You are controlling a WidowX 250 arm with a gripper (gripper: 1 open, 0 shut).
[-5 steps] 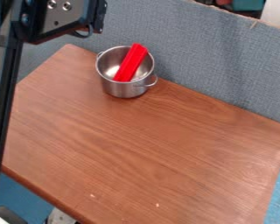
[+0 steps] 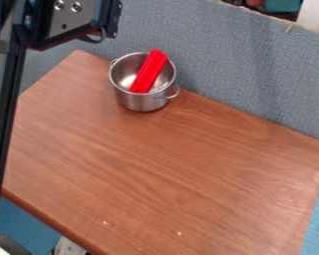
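A steel pot (image 2: 144, 101) with two side handles stands on the wooden table near its back edge, left of centre. A red oblong object (image 2: 151, 69) leans inside it, its upper end rising above the rim. The black robot arm (image 2: 49, 18) reaches in at the top left, over and left of the table. I cannot make out its fingertips.
A grey padded wall (image 2: 242, 85) runs along the table's back. The middle and front of the wooden table (image 2: 175, 179) are clear. A light blue strip (image 2: 315, 224) lies at the right edge, and blue floor shows at the lower left.
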